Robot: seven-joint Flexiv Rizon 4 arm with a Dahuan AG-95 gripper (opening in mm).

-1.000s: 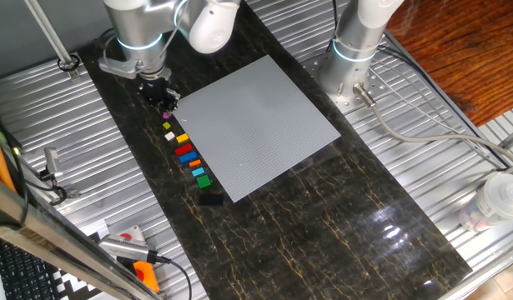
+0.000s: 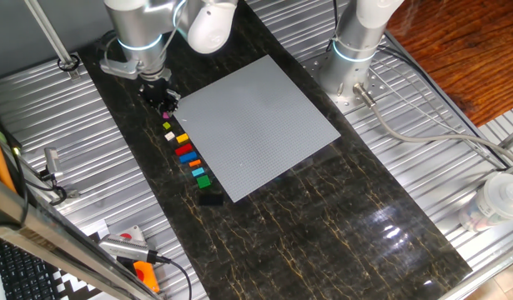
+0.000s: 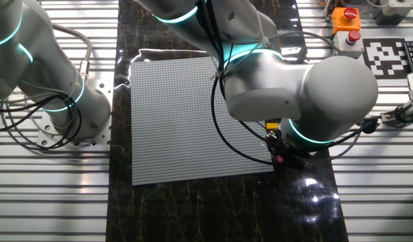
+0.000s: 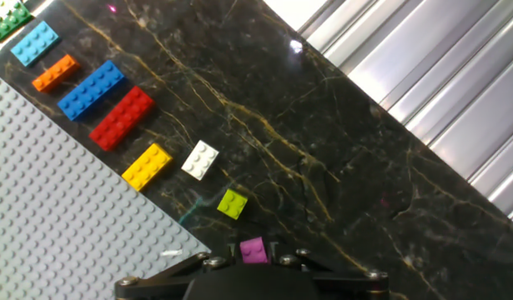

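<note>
Low over the table, my gripper points down at a small magenta brick (image 4: 253,250). In the wrist view that brick shows between the two fingertips, slightly turned. Whether the fingers touch its sides cannot be made out. From exterior view 1 the gripper (image 2: 161,102) is a dark shape by the baseplate's left corner, with a bit of magenta below it. The grey studded baseplate (image 2: 256,125) lies flat and bare. Beside the magenta brick are a lime brick (image 4: 233,204), a white brick (image 4: 200,160) and a yellow brick (image 4: 147,167).
Farther along the row lie a red brick (image 4: 122,118), a blue brick (image 4: 92,91), an orange brick (image 4: 55,73), a light blue brick (image 4: 35,44) and a green brick (image 2: 203,181). My own base (image 2: 346,71) stands beyond the plate. Much of the dark table (image 2: 323,225) is clear.
</note>
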